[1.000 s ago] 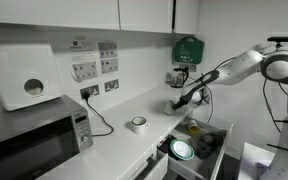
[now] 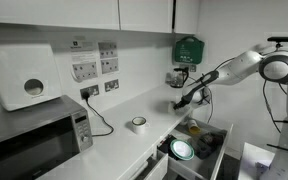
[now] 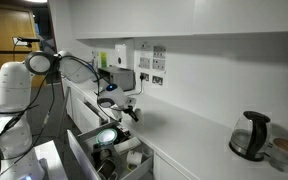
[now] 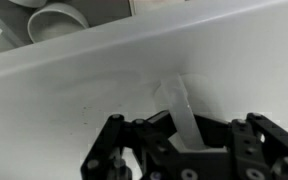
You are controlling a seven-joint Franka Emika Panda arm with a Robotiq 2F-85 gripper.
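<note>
In the wrist view my gripper is shut, close over a smooth white surface [image 4: 84, 100]. A pale narrow strip [image 4: 181, 105] runs up the middle, in front of or between the dark fingers; I cannot tell which, nor what it is. Exterior view 1 has the gripper [image 2: 177, 104] low above the far part of the white counter [image 2: 149, 105]. From the other side, exterior view 2 places the gripper [image 3: 131, 112] beside the open drawer [image 3: 84, 160], at the counter. Its fingertips are too small to make out there.
The open drawer holds a round pale dish [image 2: 181, 150], a yellow item [image 2: 193, 127] and a white cup [image 3: 134, 157]. On the counter stand a white pot [image 2: 138, 125], a microwave [image 2: 39, 140] and a kettle [image 3: 250, 135]. Between pot and gripper the counter is clear.
</note>
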